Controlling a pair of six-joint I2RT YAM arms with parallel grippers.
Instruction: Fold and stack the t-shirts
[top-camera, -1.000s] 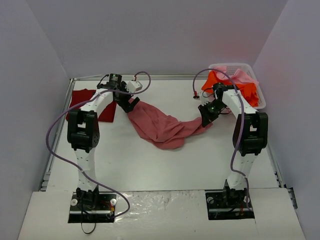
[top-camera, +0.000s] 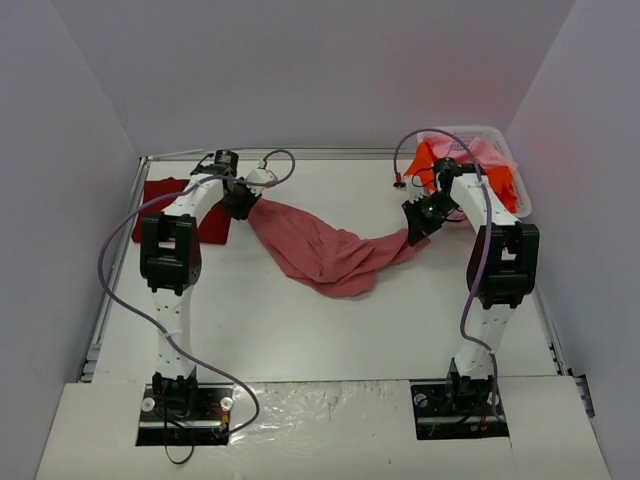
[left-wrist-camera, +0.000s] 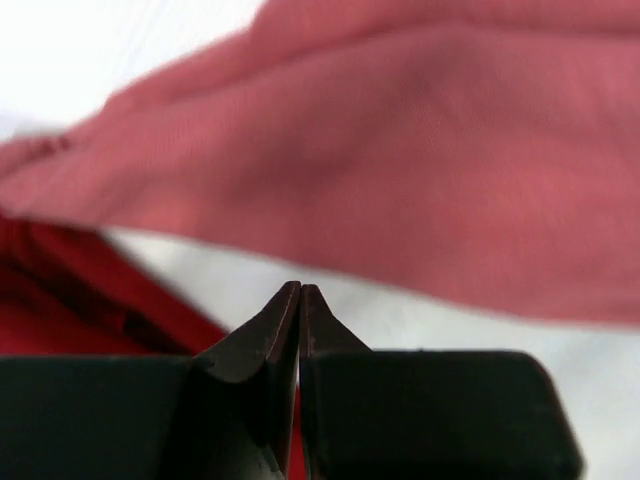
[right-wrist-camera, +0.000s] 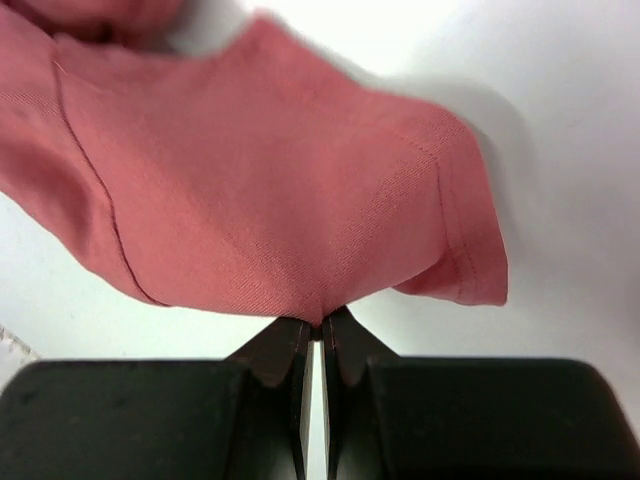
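Note:
A crumpled dusty-red t-shirt (top-camera: 320, 255) stretches across the middle of the table, between both arms. Its right end is pinched in my right gripper, which is shut on the cloth; a hemmed flap hangs out beyond the fingers. At the shirt's upper left end is my left gripper (top-camera: 241, 212). In the left wrist view its fingertips (left-wrist-camera: 288, 300) are shut together with no cloth showing between them, and the shirt (left-wrist-camera: 420, 150) passes ahead of them. A dark red folded shirt (top-camera: 213, 228) lies at the far left, partly under the left arm.
A white basket (top-camera: 510, 150) at the back right holds orange and pink shirts (top-camera: 487, 152), close to the right arm. Bare white table (top-camera: 300, 345) lies in front of the shirt. Grey walls bound both sides and the back.
My left gripper has drifted left and its fingers have come together. They missed the upper left end of the dusty-red t-shirt and caught none of its cloth. The right gripper has shifted slightly right, drawing the shirt's right end with it.

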